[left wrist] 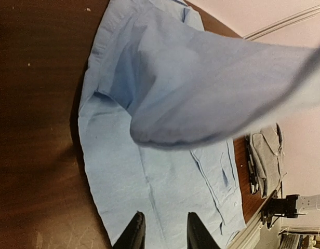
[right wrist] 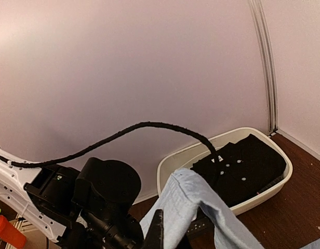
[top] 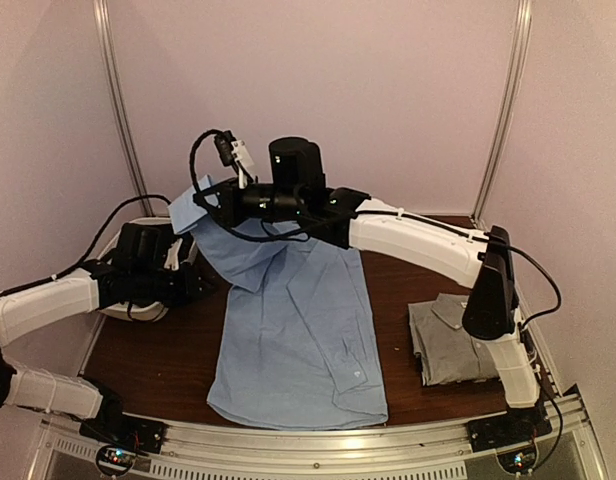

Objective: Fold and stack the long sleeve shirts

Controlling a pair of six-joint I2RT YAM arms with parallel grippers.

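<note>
A light blue long sleeve shirt (top: 298,350) lies on the dark table, its lower part flat and one sleeve laid lengthwise along the body. My right gripper (top: 210,203) is raised above the table's back left, shut on a lifted piece of the blue cloth. That piece also shows in the right wrist view as a blue fold (right wrist: 183,194) at the fingers. Lower and to the left, my left gripper has its fingers apart with nothing between them, over the shirt's edge. A folded grey shirt (top: 453,340) lies at the right.
A white bin (right wrist: 284,179) holding dark folded clothing (right wrist: 243,171) stands at the back left, partly behind my left arm. Bare table (top: 148,365) shows left of the blue shirt, and a narrower strip lies between the two shirts.
</note>
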